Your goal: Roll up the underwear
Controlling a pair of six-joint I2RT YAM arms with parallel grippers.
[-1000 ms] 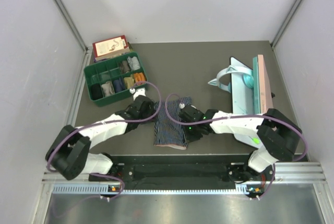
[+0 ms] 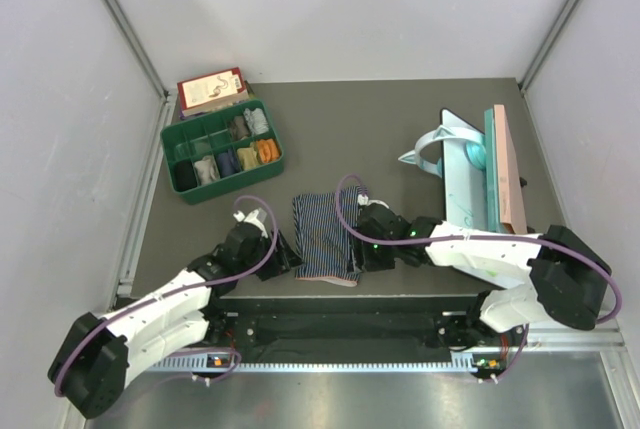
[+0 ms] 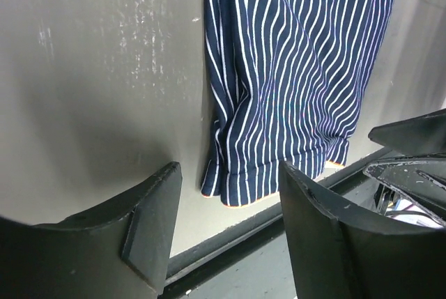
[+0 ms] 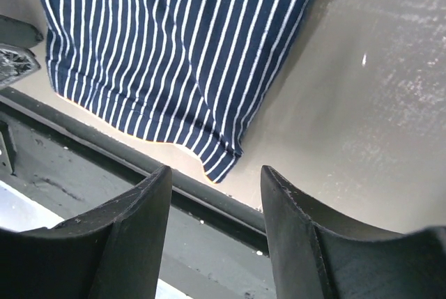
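The navy, white-striped underwear (image 2: 323, 234) lies flat on the grey table between both grippers, with creases along its sides. My left gripper is low at its lower left corner, fingers parted, with the cloth's near edge just beyond the tips in the left wrist view. My right gripper stands open at the lower right corner, the cloth's corner lying just past the gap between its fingertips. Neither grips the cloth.
A green divided box (image 2: 188, 134) with rolled items sits at back left, a book (image 2: 210, 86) behind it. A board with upright panels (image 2: 506, 164) stands at right. The table's front edge is close below the cloth.
Both arms have moved toward the front since a second ago, the left one down from the cloth's upper left to its lower left. The underwear looks about the same.
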